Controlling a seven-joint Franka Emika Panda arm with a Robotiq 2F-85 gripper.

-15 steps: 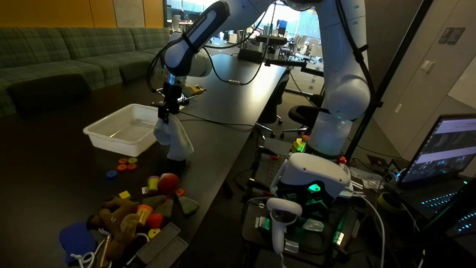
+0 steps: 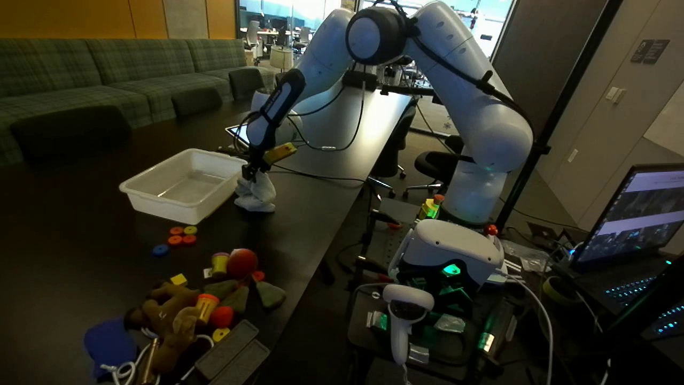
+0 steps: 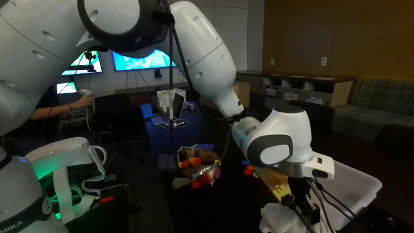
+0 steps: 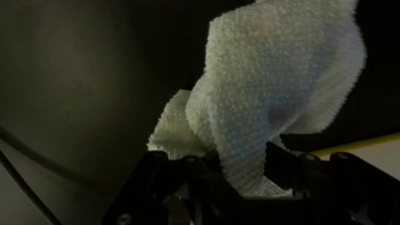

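Note:
A crumpled white cloth [image 2: 257, 192] stands on the dark table just right of the white bin in exterior view 1. My gripper [image 2: 254, 172] points down above it, shut on its upper part. In the wrist view a fold of the cloth [image 4: 262, 75] runs down between the dark fingers of the gripper. The rest of it spreads out beyond the fingertips. Exterior view 2 has the cloth [image 3: 277, 218] at the lower edge, partly behind the gripper [image 3: 304, 207] and cut off by the frame.
Close beside the cloth is the empty white bin [image 2: 183, 202]. Red, yellow and blue discs [image 2: 182, 240] lie in front of it. Toward the table's near end sits a pile of toys, including a brown plush [image 2: 168, 305] and a red ball [image 2: 242, 262]. Bare table stretches behind.
The gripper has come down and a little to the right with the cloth. Earlier the cloth hung long beneath it; now it is bunched against the table.

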